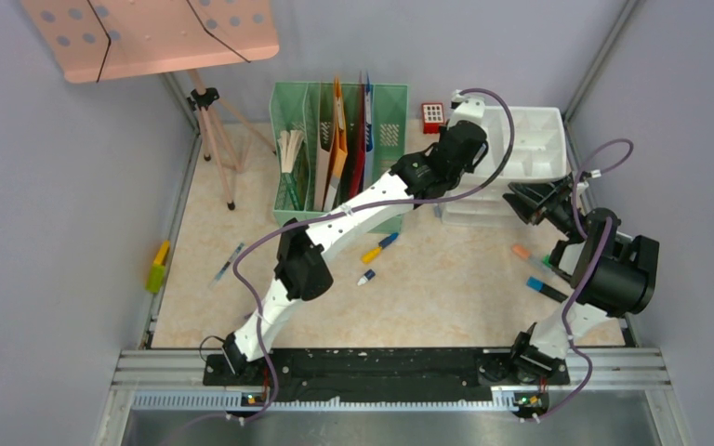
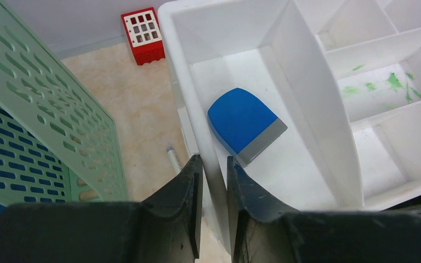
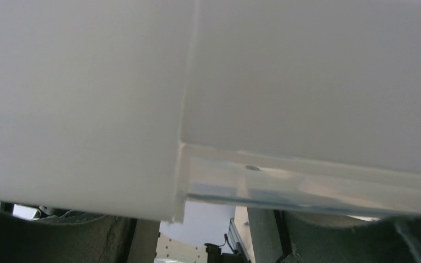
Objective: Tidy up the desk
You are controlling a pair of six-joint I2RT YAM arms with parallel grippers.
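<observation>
A white compartment organizer (image 1: 538, 141) stands at the back right of the desk, on clear drawers (image 1: 477, 214). In the left wrist view my left gripper is shut on the organizer's left rim, which runs between its two fingers. Inside the left compartment lies a blue and grey eraser (image 2: 246, 121). My right gripper (image 1: 519, 201) is at the organizer's front. Its fingers (image 3: 145, 241) stand apart in the right wrist view, beneath a pale surface (image 3: 285, 82) that fills most of it. Nothing shows held between them. The left fingertips are hidden from above.
Left of the organizer stands a green file box (image 1: 390, 139) with folders, a red calendar block (image 1: 432, 115) behind. Markers lie on the desk: a yellow-blue one (image 1: 379, 247), a white one (image 1: 365, 277), a black-blue one (image 1: 546, 289), an orange one (image 1: 521, 252). The front middle is clear.
</observation>
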